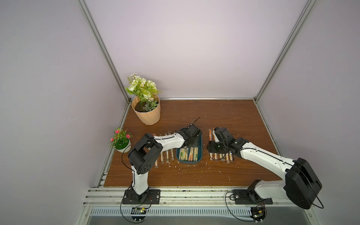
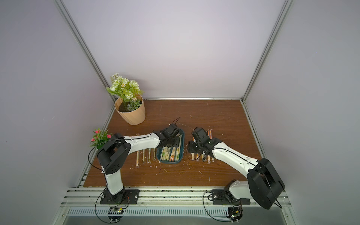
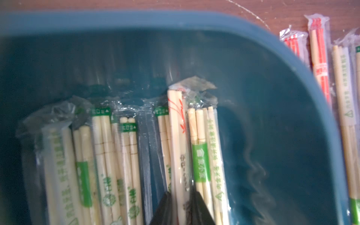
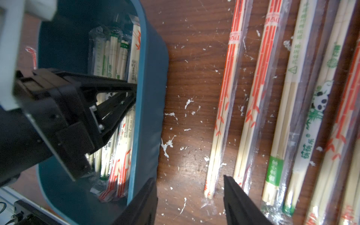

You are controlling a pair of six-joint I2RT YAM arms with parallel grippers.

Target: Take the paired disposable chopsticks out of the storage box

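Note:
The teal storage box (image 1: 200, 151) holds several wrapped chopstick pairs (image 3: 103, 161). My left gripper is down inside it, its fingers on either side of a pair with red printing (image 3: 176, 123); whether they grip it cannot be told. In the right wrist view its black fingers reach over the box's pairs. My right gripper hangs open beside the box's right side, nothing between its fingers, near wrapped pairs on the table (image 4: 221, 120).
Wrapped pairs lie in rows left and right of the box. A large flower pot (image 1: 146, 115) stands at the back left, a small plant (image 1: 120, 142) at the left. The back of the table (image 1: 206, 112) is otherwise clear.

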